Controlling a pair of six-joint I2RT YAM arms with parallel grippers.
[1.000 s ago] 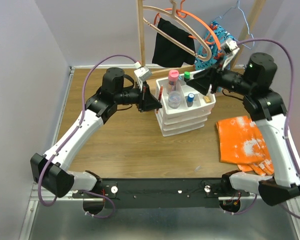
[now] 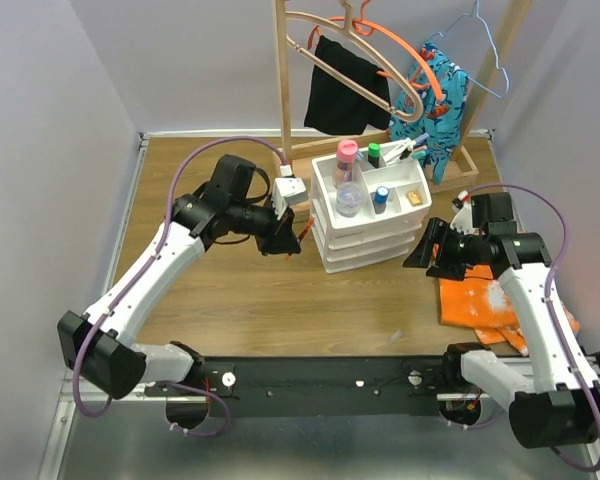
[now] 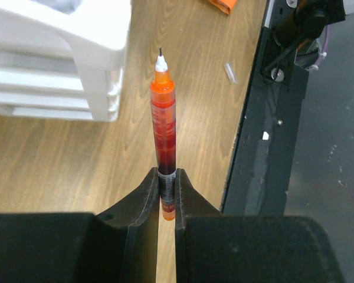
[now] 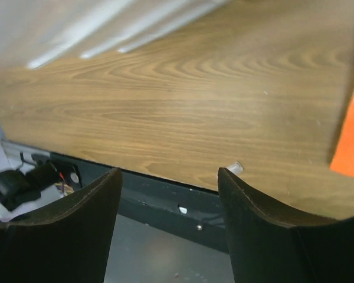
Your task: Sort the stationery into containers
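Note:
A slim orange-red pen (image 3: 163, 127) with a white tip points up from my left gripper, whose fingers are shut around its lower part. In the top view this gripper (image 2: 292, 246) is just left of the white organizer (image 2: 370, 250), apart from it. The organizer's top compartments hold a pink-capped bottle (image 2: 346, 158), a clear cup (image 2: 349, 199), a blue-capped bottle (image 2: 381, 197), a green-capped item (image 2: 374, 152), several markers (image 2: 408, 150) and a small yellowish block (image 2: 414, 198). My right gripper stands open and empty, to the organizer's right.
An orange cloth (image 2: 470, 302) lies at the right beneath my right arm. A small clear piece (image 3: 230, 73) rests on the wooden floor near the front. A wooden rack with hangers and clothes (image 2: 348, 88) rises behind the organizer. Front-centre floor is mostly bare.
My left gripper has moved left and down from the organizer's edge, with the pen still in it. My right gripper has swung from above the organizer down to its right side.

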